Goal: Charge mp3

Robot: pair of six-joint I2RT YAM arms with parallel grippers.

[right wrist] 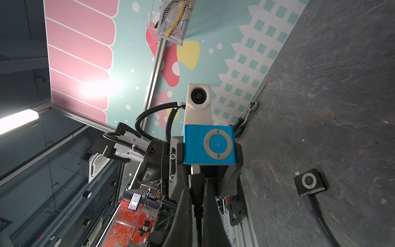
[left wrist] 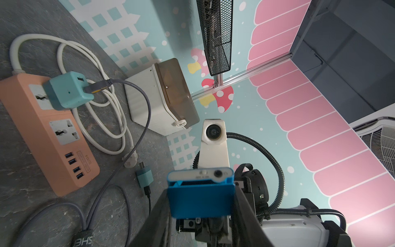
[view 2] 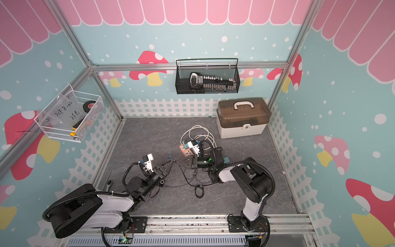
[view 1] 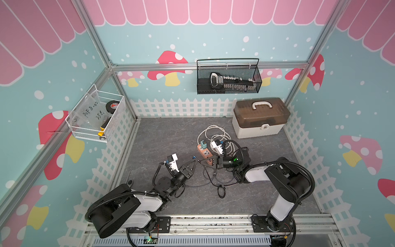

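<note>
A small blue mp3 player is pinched upright between the fingers of my left gripper. The right wrist view faces the control ring of the same mp3 player. From the other side my right gripper is shut on a black cable plug with a silver tip. That tip meets the player's lower edge; whether it is seated in the jack cannot be told. A teal adapter with a grey cable is plugged into the orange power strip.
A second teal adapter with a black cable shows beside the strip. A black player with a cable lies on the floor. Coiled white cord and a toolbox stand behind. Floor at the back left is clear.
</note>
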